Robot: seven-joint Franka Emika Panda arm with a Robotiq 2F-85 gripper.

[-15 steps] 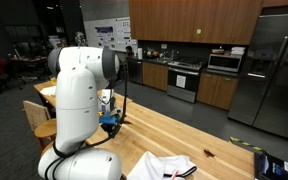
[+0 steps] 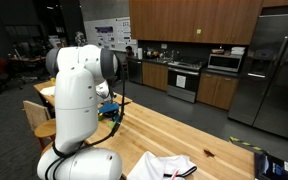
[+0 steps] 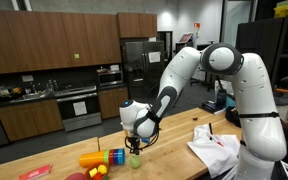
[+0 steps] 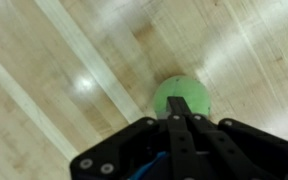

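A round, pale green object [image 4: 189, 88] lies on the wooden table below my gripper in the wrist view. The fingers are close together, shut, with nothing visible between them; they overlap the lower part of the green object in that view. In exterior view 2 the same green object [image 3: 135, 161] sits on the table, with my gripper [image 3: 134, 150] just above it. Exterior view 1 has the gripper [image 2: 111, 112] at the table's left side, and there the green object cannot be made out.
A cylinder in orange, green, red and blue bands [image 3: 102, 157] lies left of the gripper, with several red and yellow items [image 3: 79, 174] nearer the front. A crumpled white cloth [image 2: 162, 166] rests on the table's near part. The table's middle [image 2: 174, 130] is mostly bare.
My gripper has risen from near the table and tilted its blue part more into view. The cloth and table items show no visible movement.
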